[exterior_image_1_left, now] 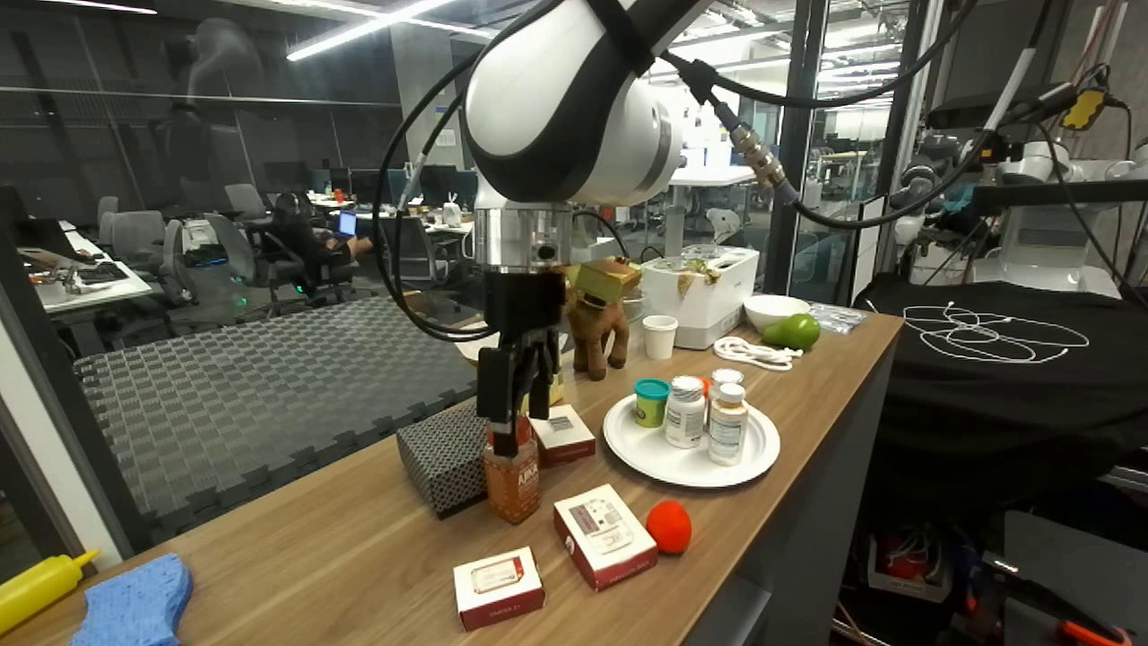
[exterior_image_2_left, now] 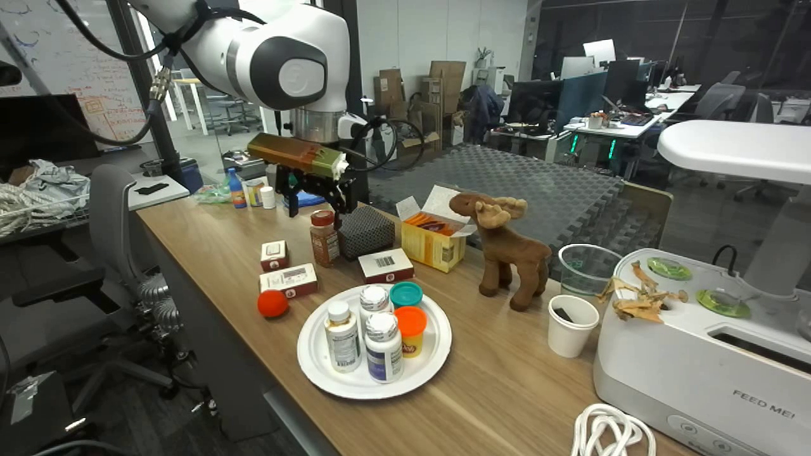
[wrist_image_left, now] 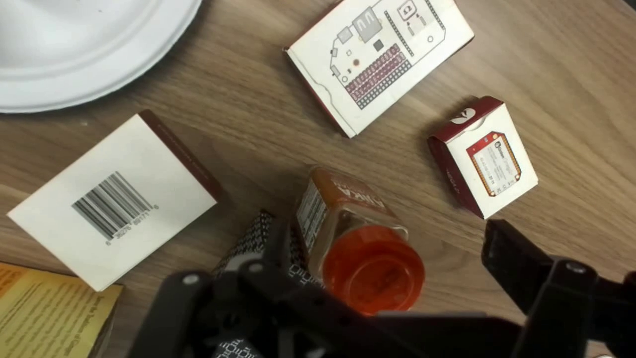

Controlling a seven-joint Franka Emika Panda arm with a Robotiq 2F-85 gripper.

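Observation:
My gripper [exterior_image_2_left: 320, 209] hangs open above the red-lidded spice jar [exterior_image_2_left: 324, 242], its fingers spread around the height of the lid. Looking down from the wrist, I see the jar's red lid [wrist_image_left: 374, 269] between the two fingers, with a gap on each side. Upright on the wooden table, the jar holds orange-brown contents. A dark patterned box [exterior_image_1_left: 443, 461] stands right beside it. In exterior view 1 the near finger [exterior_image_1_left: 498, 393] partly covers the lid.
Close by lie three white-and-red boxes, including a barcode box [wrist_image_left: 113, 200], a board box [wrist_image_left: 381, 53] and a small box [wrist_image_left: 490, 161]. A red ball [exterior_image_1_left: 669, 527] and a white plate [exterior_image_1_left: 689, 474] of bottles are toward the edge. A yellow carton [exterior_image_2_left: 433, 247] stands behind.

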